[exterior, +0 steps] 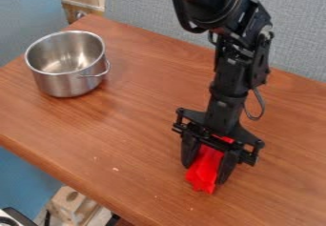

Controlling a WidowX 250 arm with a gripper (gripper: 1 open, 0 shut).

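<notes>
My black gripper (209, 160) points down at the right-centre of the wooden table, shut on a red object (205, 174) that is low at the table surface. The fingers straddle it and cover much of it, so its full shape is hidden. A steel pot (67, 75) with a side handle stands upright at the upper left of the table, well apart from the gripper.
The wooden table (121, 134) is bare between pot and gripper and at the far right. Its left edge runs diagonally past the pot, with some light wooden items (71, 207) below it. A grey textured wall or panel stands behind.
</notes>
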